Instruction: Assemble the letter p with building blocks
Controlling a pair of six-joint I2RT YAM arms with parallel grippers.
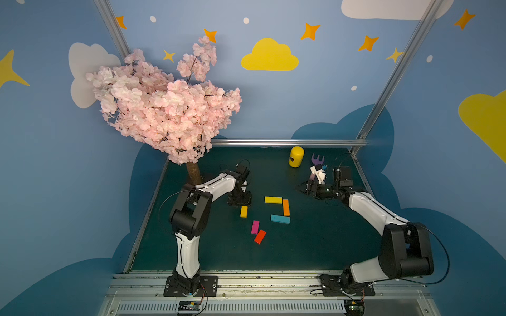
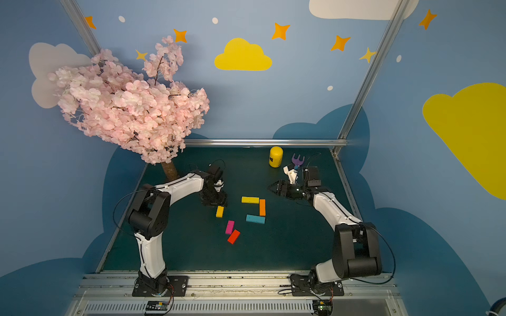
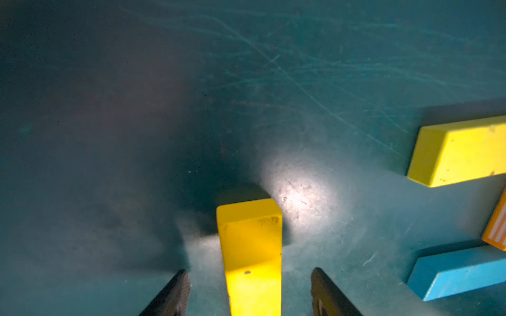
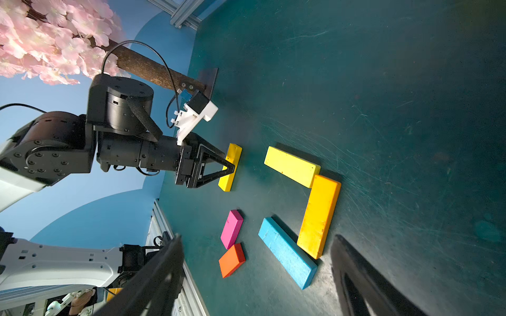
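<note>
My left gripper is open, its fingers either side of a yellow block standing apart on the mat, left of the others. Right of it lie a lighter yellow block, an orange block running down from its right end and a blue block below. Nearer the front are a pink block and a red block. My right gripper is open and empty, raised right of the blocks.
A blossom tree stands at the back left. A yellow cylinder and a purple object are at the back right. The mat is clear at the front sides.
</note>
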